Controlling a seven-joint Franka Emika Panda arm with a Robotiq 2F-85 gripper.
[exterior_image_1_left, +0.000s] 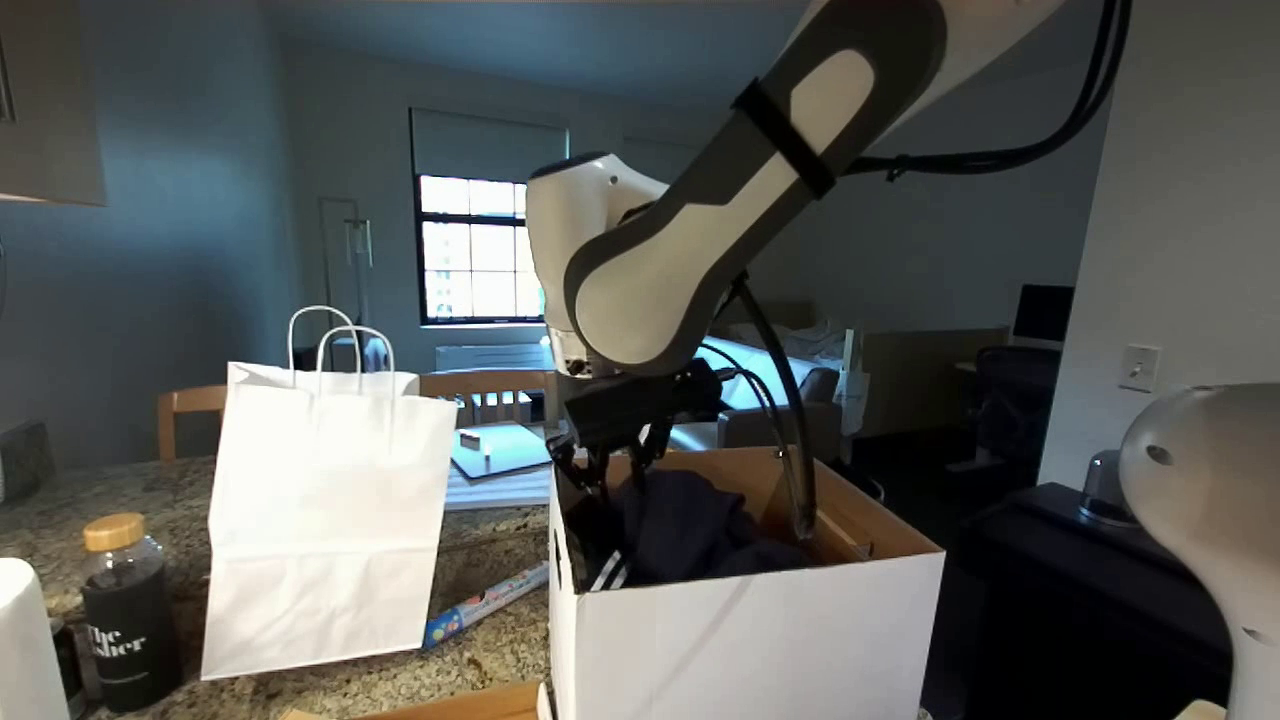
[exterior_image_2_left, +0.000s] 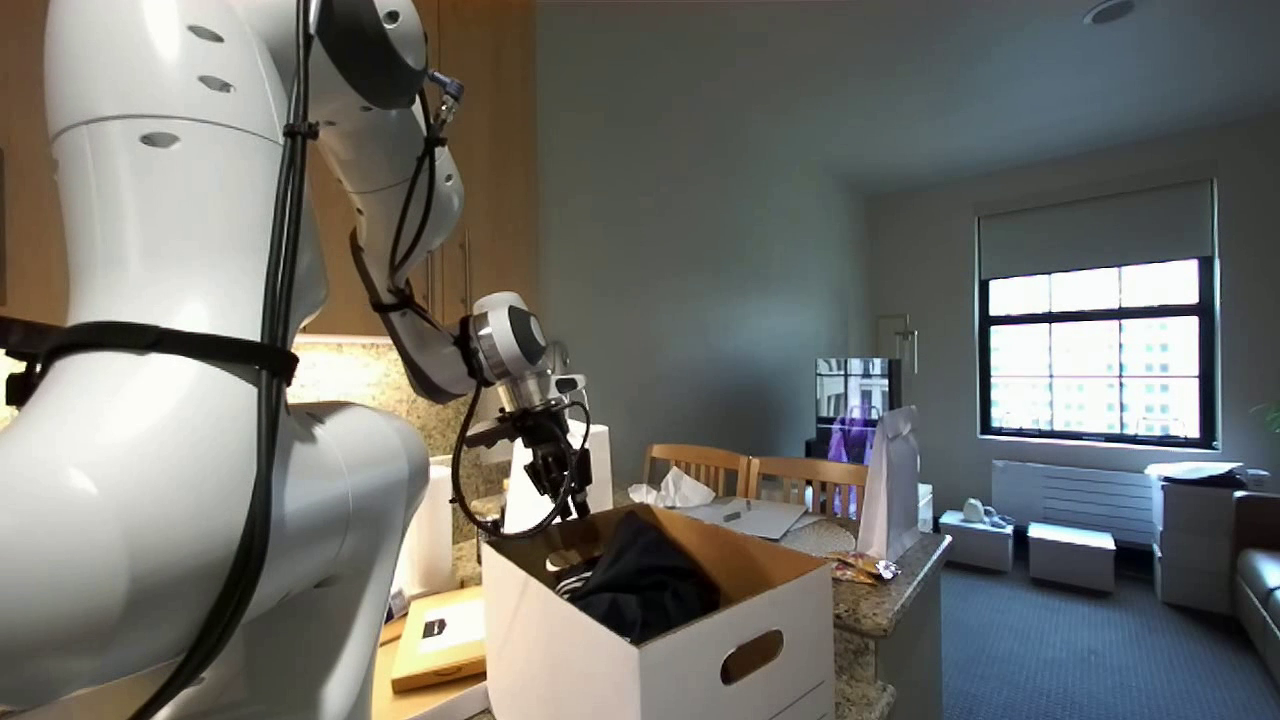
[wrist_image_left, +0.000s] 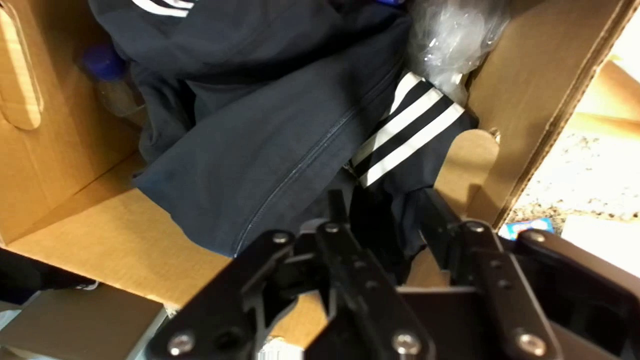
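Dark clothing (exterior_image_1_left: 690, 528) with white stripes lies bunched inside the white cardboard box (exterior_image_1_left: 756, 648). From above, in the wrist view, the garment (wrist_image_left: 258, 150) fills much of the box, its striped part (wrist_image_left: 414, 129) near the side with a cut-out handle hole. My gripper points down over the cloth near one box wall, its two fingers parted, with dark fabric showing below the gap. No hold on the cloth can be seen. In exterior view 1 the gripper (exterior_image_1_left: 618, 478) is at the box's left rim; exterior view 2 shows the gripper (exterior_image_2_left: 573, 494) above the box's far edge.
Clear plastic wrapping (wrist_image_left: 456, 36) and a blue-capped bottle (wrist_image_left: 105, 63) are also in the box. On the counter stand a white paper bag (exterior_image_1_left: 330, 528) and a dark bottle (exterior_image_1_left: 130, 618); a colourful tube (exterior_image_1_left: 486, 604) lies between bag and box.
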